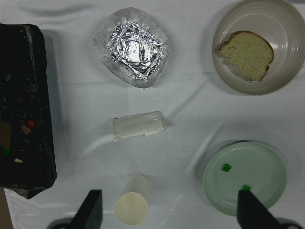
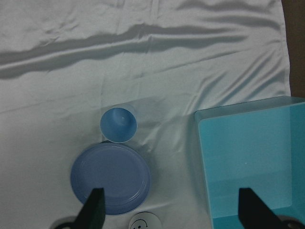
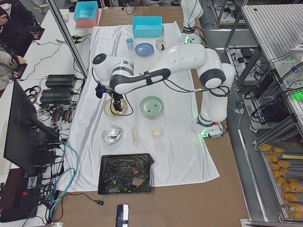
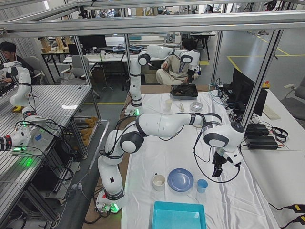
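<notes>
In the left wrist view a bread slice [image 1: 245, 52] lies in a beige plate [image 1: 286, 71]. A green plate [image 1: 244, 174] holds green bits; a foil dish [image 1: 136, 50], a pale wrapped bar [image 1: 139, 125] and an upright white cup [image 1: 130, 207] lie nearby. My left gripper hangs open above them, nothing between its fingers. In the right wrist view my right gripper is open above a blue plate [image 2: 109, 174], beside a blue cup [image 2: 118, 124] and a blue bin [image 2: 243, 152].
A black tray [image 3: 125, 187] with small scraps sits at one end of the white cloth. A mug [image 4: 159, 182] stands by the blue plate. Monitors and cables line the side table.
</notes>
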